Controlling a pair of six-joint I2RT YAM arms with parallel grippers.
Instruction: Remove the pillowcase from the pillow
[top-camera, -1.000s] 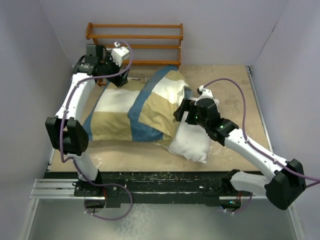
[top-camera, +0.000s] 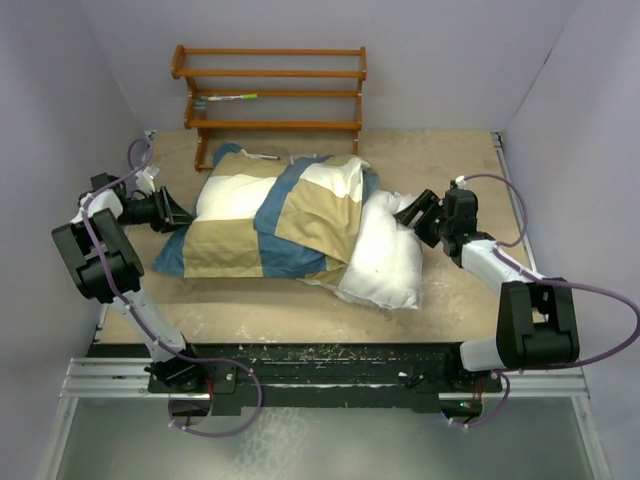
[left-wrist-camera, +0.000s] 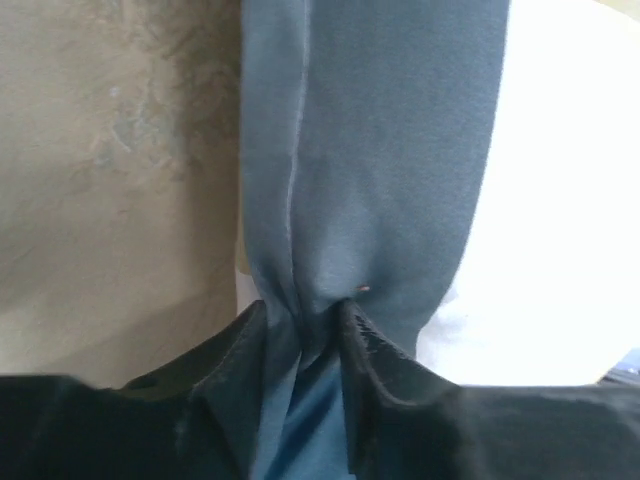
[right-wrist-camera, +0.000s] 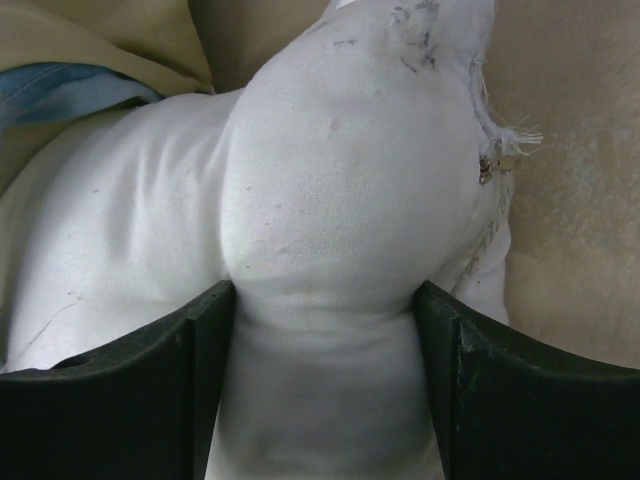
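Observation:
The pillowcase (top-camera: 225, 250), with blue, white and tan stripes, lies spread across the table's left and middle. From its right opening the white pillow (top-camera: 385, 265) sticks out; the rest of it is covered. My left gripper (top-camera: 188, 221) is at the pillowcase's left edge. In the left wrist view its fingers (left-wrist-camera: 235, 385) stand close together with a fold of blue cloth (left-wrist-camera: 300, 400) pinched between. At the upper right part of the bare pillow is my right gripper (top-camera: 408, 222). Its fingers (right-wrist-camera: 205, 370) press a thick bulge of white pillow (right-wrist-camera: 325, 320) from both sides.
A wooden rack (top-camera: 270, 125) stands at the back, with a green-tipped pen (top-camera: 235, 97) on it. Bare tabletop (top-camera: 460, 310) shows right of the pillow and along the front. Side walls rise at both sides.
My left gripper swung from above the pillowcase's back to its left edge and came down. The right moved right from the case's opening onto the bare pillow. Both have narrowed around fabric.

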